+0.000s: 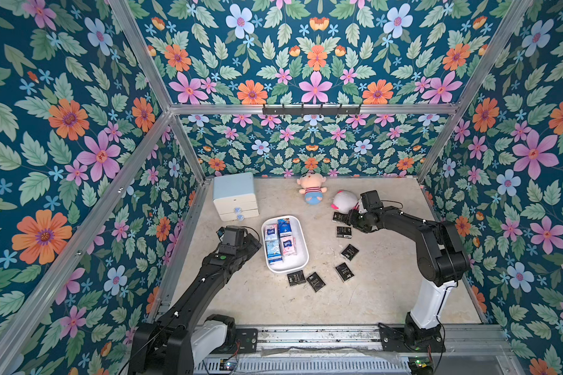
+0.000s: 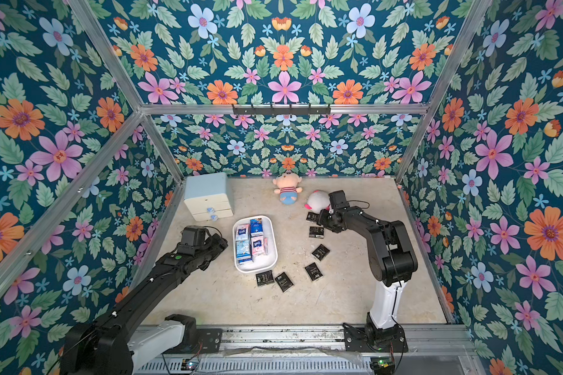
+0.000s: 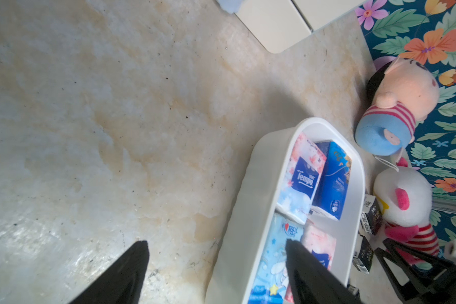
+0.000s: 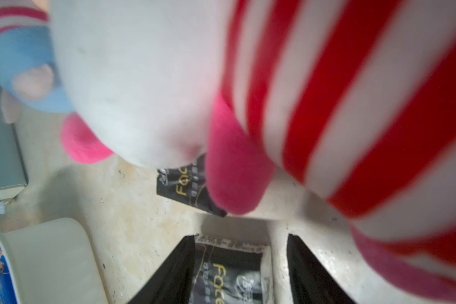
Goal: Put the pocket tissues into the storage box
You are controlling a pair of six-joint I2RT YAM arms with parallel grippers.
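Note:
Four-sided and white, the storage box (image 1: 300, 250) stands left of the table's middle. Pocket tissue packs in blue, pink and white lie inside, among them a Tempo pack (image 3: 303, 177) and a blue pack (image 3: 334, 177). My left gripper hovers beside the box's left wall, its fingers apart and nothing between them. At the back right, my right gripper is open above a black pack (image 4: 228, 278) marked Face. A second black pack (image 4: 182, 182) lies partly under the white plush toy (image 4: 141, 76).
More black packs are scattered right of and in front of the box. A drawer cabinet (image 1: 234, 193) and a striped doll (image 1: 311, 187) stand at the back. The front table area is clear.

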